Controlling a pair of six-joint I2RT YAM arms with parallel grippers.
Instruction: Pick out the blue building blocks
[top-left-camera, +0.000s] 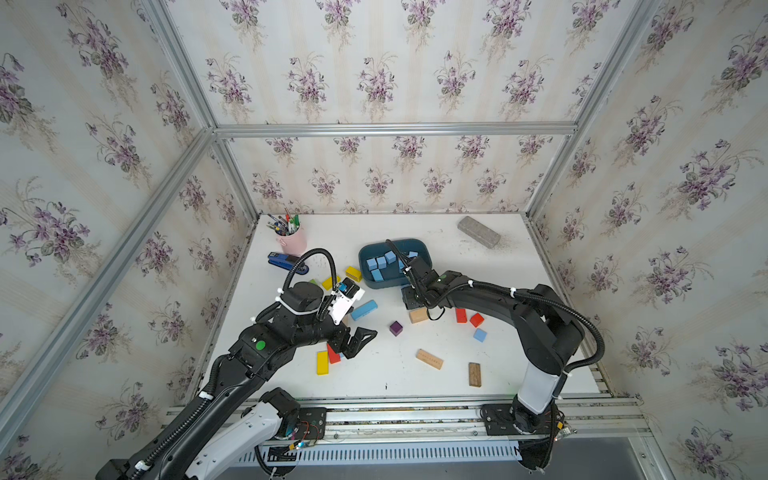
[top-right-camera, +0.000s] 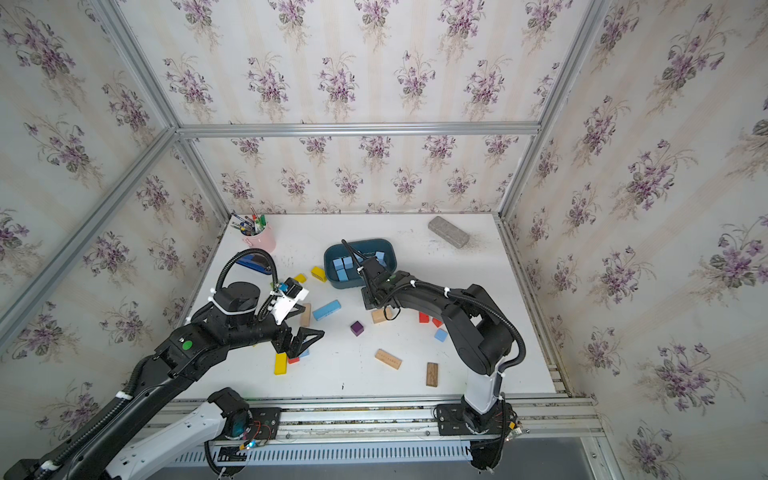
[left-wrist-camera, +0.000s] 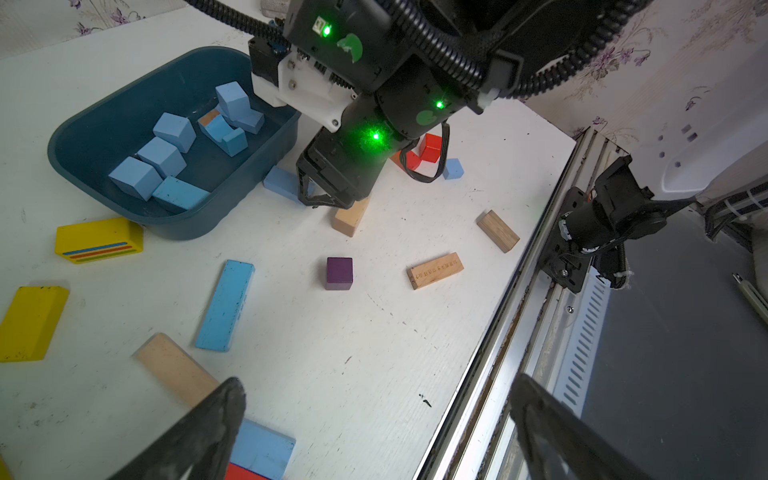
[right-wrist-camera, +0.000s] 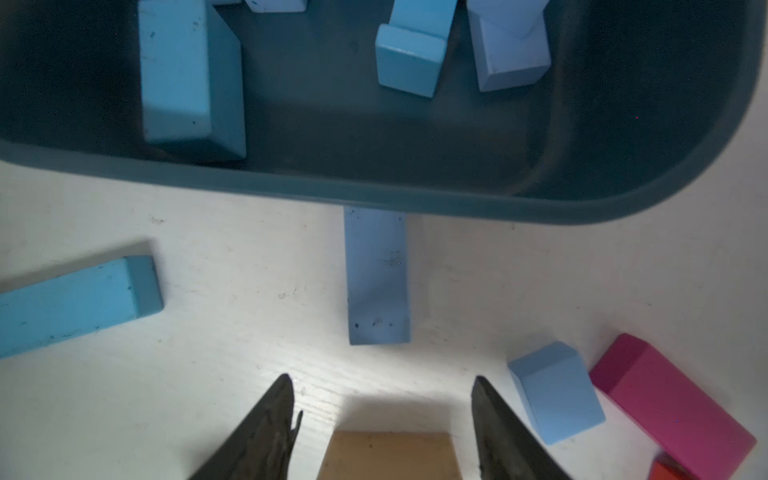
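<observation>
A dark teal bin (right-wrist-camera: 512, 212) holds several blue blocks (left-wrist-camera: 162, 157). My right gripper hangs just outside its near side, open with nothing held, over a blue bar (right-wrist-camera: 376, 280) lying beside the bin. A blue cube (right-wrist-camera: 556, 388) lies to the right of that bar, a light blue bar (left-wrist-camera: 225, 304) left of it. Another blue block (left-wrist-camera: 453, 169) lies farther right on the table. My left gripper stands open at the near left, above a blue block (left-wrist-camera: 260, 444) beside wood and red pieces.
Yellow blocks (left-wrist-camera: 96, 240), a purple cube (left-wrist-camera: 339, 273), wooden blocks (left-wrist-camera: 434, 270) and red and pink blocks (right-wrist-camera: 672, 400) are scattered around. A pen cup (top-left-camera: 292, 240), stapler (top-left-camera: 284, 261) and grey brick (top-left-camera: 478, 232) stand at the back. The back right table is fairly clear.
</observation>
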